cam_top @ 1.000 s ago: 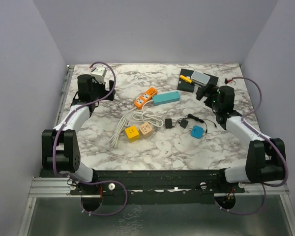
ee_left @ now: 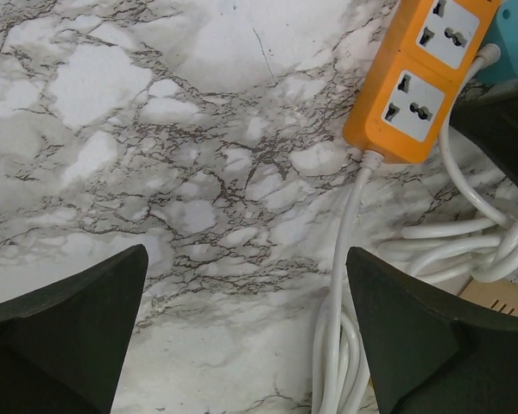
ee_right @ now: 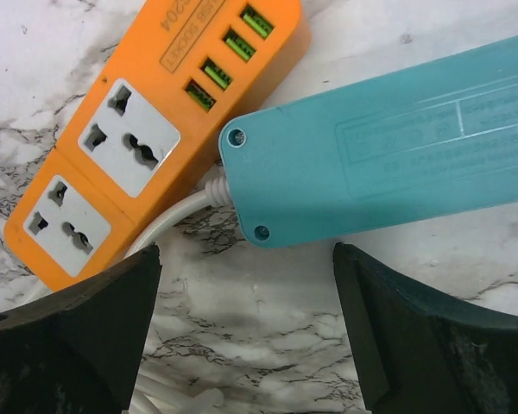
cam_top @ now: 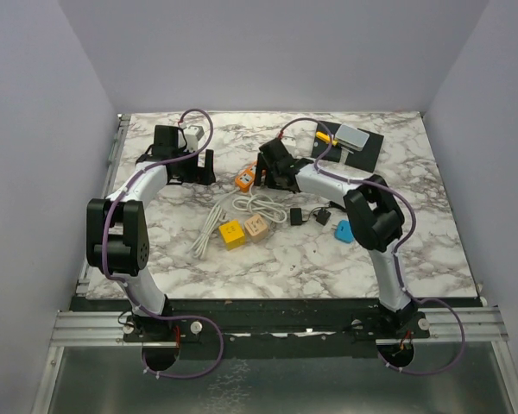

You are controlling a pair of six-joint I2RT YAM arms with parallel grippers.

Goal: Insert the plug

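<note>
The orange power strip (cam_top: pixel 247 178) lies on the marble table, its sockets facing up. Beside it in the right wrist view is a teal strip (ee_right: pixel 371 151), with a white cable (ee_right: pixel 183 210) leaving its near end. My right gripper is open with nothing between its fingers, level with that cable and the strip's end. In the top view the right gripper largely covers the teal strip. My left gripper stands open over bare marble, left of the orange strip. No plug can be told for certain; two small black blocks (cam_top: pixel 296 216) sit near the middle.
White cable coils (cam_top: pixel 261 207) lie below the strip, with yellow (cam_top: pixel 232 234) and tan (cam_top: pixel 256 228) blocks close by. A blue block (cam_top: pixel 344 231) sits to the right. A black mat (cam_top: pixel 363 155) holds a grey box at the back. The front of the table is clear.
My right arm has swung far left, from beside the black mat to over the teal strip. The left gripper has shifted slightly right and toward the front.
</note>
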